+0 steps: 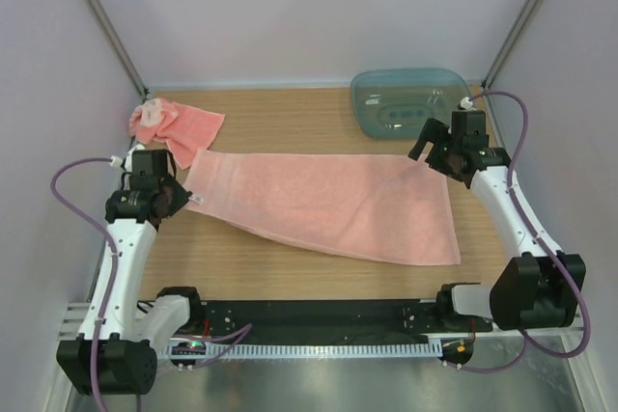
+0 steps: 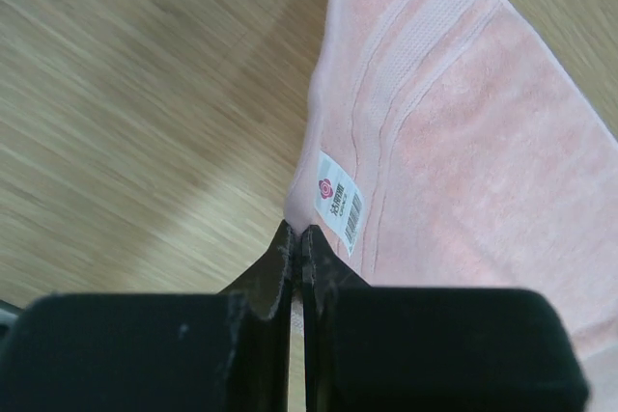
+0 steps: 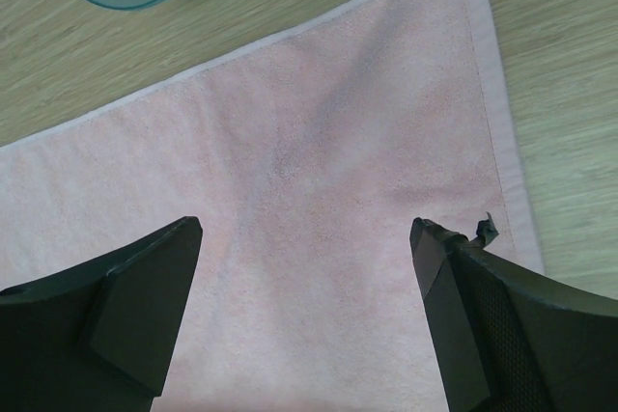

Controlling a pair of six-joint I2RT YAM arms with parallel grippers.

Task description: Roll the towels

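A pink towel [image 1: 328,198] lies spread over the table, its near left corner lifted. My left gripper is shut on that corner, beside the white label [image 2: 340,200] sewn near the edge. The striped band by that end curves upward in the left wrist view. Above the towel's far right part hovers my right gripper, its fingers [image 3: 145,306] wide apart and only flat cloth below. A second pink towel [image 1: 189,130] lies bunched at the table's far left corner.
A teal see-through bin [image 1: 371,123] stands at the far right, just behind the towel. Bare wooden table [image 1: 280,123] shows along the back, and a strip of it runs along the front edge.
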